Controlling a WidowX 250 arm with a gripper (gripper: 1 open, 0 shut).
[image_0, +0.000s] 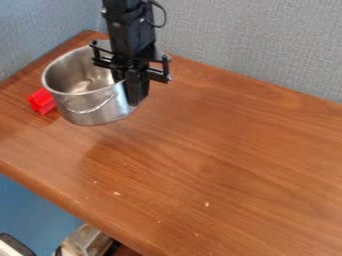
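A steel pot (78, 98) with a wire handle is at the upper left of the wooden table. My black gripper (134, 92) is at the pot's right rim, its fingertips low against that side; it looks shut, and any part of the rim between the fingers is too small to tell. A red object (40, 100) lies on the table just left of the pot, partly hidden by it.
The middle and right of the table are clear. Grey padded walls (267, 45) stand behind and to the left. A metal fixture (83, 243) sits below the front left edge.
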